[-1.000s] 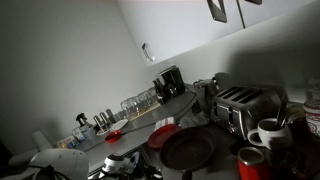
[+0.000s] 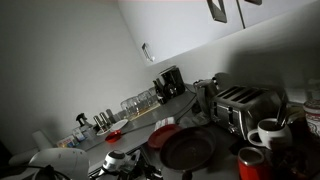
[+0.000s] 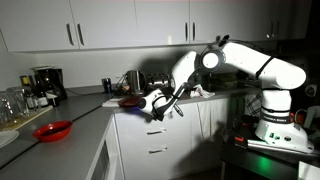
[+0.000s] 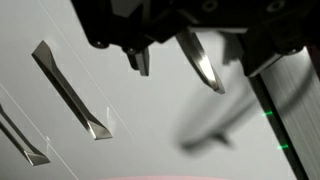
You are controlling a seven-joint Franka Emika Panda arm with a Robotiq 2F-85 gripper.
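My gripper hangs open in front of the white drawer fronts in the wrist view, a metal drawer handle between its fingers. Another long metal handle point(image 4: 72, 90) lies to the left of the fingers, clear of them, and part of a third handle point(image 4: 20, 137) shows at the left edge. Seen from exterior view 2, the gripper point(image 3: 152, 107) is close to the white drawers point(image 3: 140, 140) below the counter, near their upper part. In exterior view 1 the arm point(image 2: 60, 160) reaches in along the bottom edge, its gripper partly dark there.
On the counter above are a dark pan point(image 2: 188, 148), a red plate point(image 2: 163, 135), a toaster point(image 2: 245, 108), a white mug point(image 2: 270, 133) and a red can point(image 2: 252, 163). A red bowl point(image 3: 52, 130) stands on the left counter. Open floor lies before the drawers.
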